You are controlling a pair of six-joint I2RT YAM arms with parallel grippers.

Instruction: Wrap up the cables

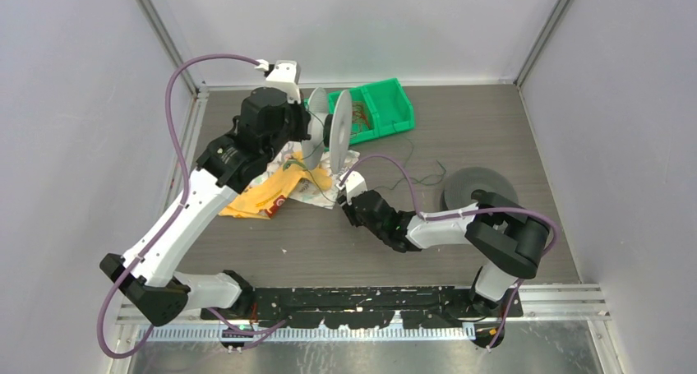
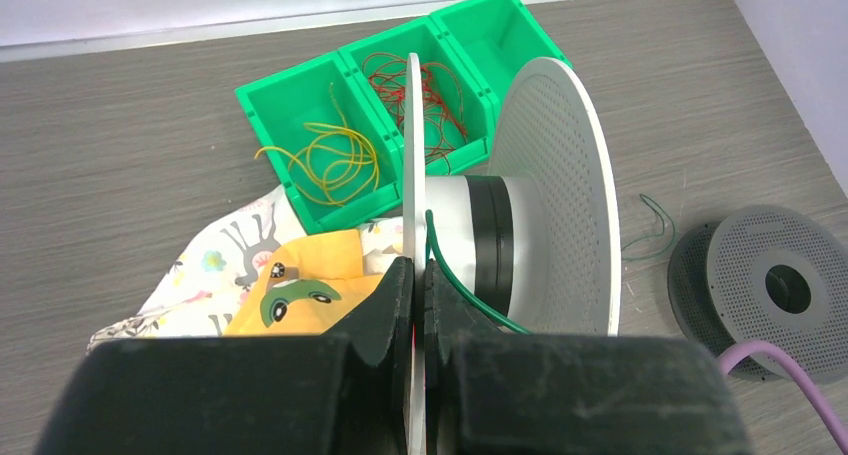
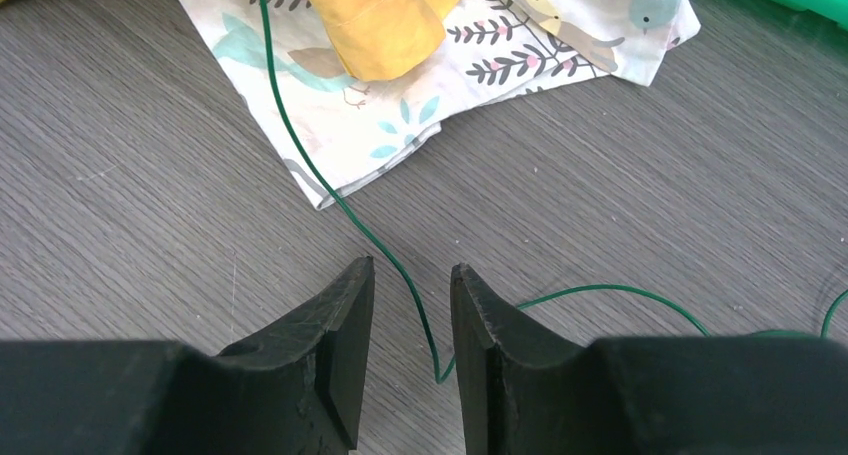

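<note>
My left gripper is shut on the rim of a white spool (image 2: pixel 548 175), which hangs raised with a black band round its core. A green cable (image 2: pixel 466 293) runs over the spool's inside. From there it drops past the cloth to the table, where the cable (image 3: pixel 385 247) bends between the fingers of my right gripper. Those fingers stand part open on either side of it, with a gap showing. The cable's loose end trails over the table to the right.
A green tray (image 2: pixel 262 135) at the back holds a yellow cable (image 2: pixel 345 160) and red cables (image 2: pixel 440 105); its right compartment looks empty. A patterned cloth (image 3: pixel 480 75) and a yellow cloth (image 1: pixel 263 197) lie below the spool. A dark grey spool (image 1: pixel 485 185) stands at the right. The front middle of the table is bare.
</note>
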